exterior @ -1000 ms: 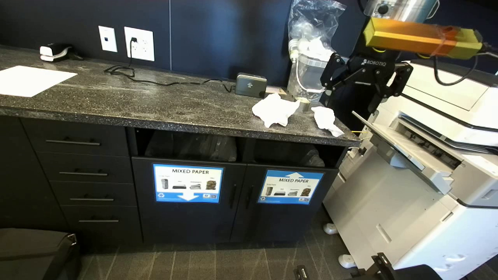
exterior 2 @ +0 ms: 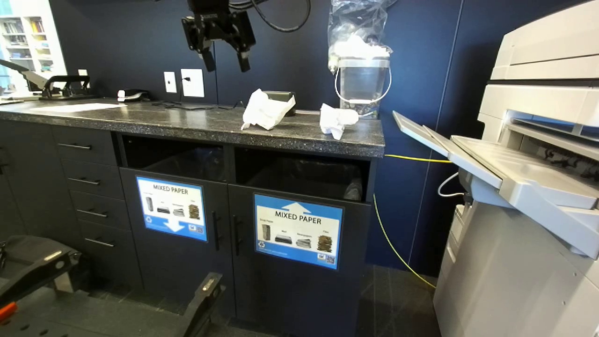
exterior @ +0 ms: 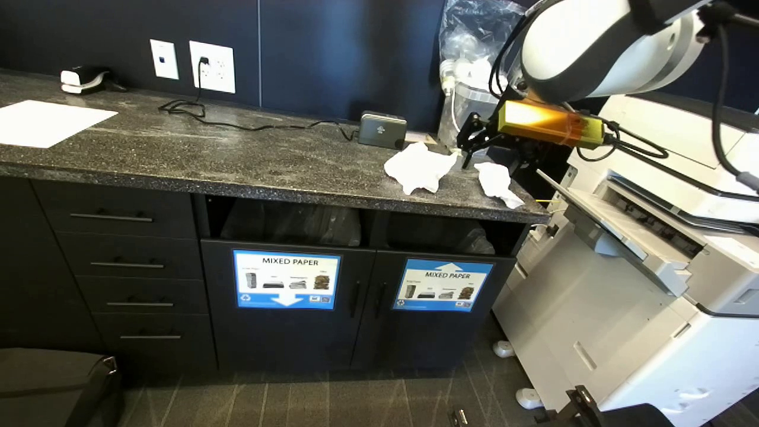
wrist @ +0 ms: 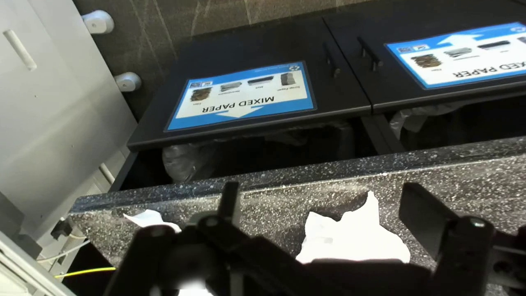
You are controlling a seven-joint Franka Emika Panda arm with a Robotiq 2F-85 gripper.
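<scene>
Two crumpled white papers lie apart on the dark speckled counter [exterior: 284,160]. The larger paper [exterior: 420,168] rests in front of a small grey box, while the smaller paper [exterior: 496,182] is near the right end. My gripper [exterior 2: 227,62] hangs above the counter, its fingers spread and nothing between them. From the wrist, the larger paper [wrist: 355,237] appears below and between the open fingers, partly covered by the gripper body. Part of the smaller paper [wrist: 153,218] shows beyond the left finger [wrist: 229,200].
Behind the papers stand the grey box [exterior: 382,130] and a clear bucket [exterior 2: 363,81] holding white, bagged contents. A printer [exterior: 640,284] borders the counter's right end. Below are open bin slots [exterior 2: 303,171]. The counter's middle is mostly clear apart from a black cable [exterior: 245,127].
In exterior view 1 my gripper has moved left and turned, and now overlaps the area by the bucket. The papers have stayed put.
</scene>
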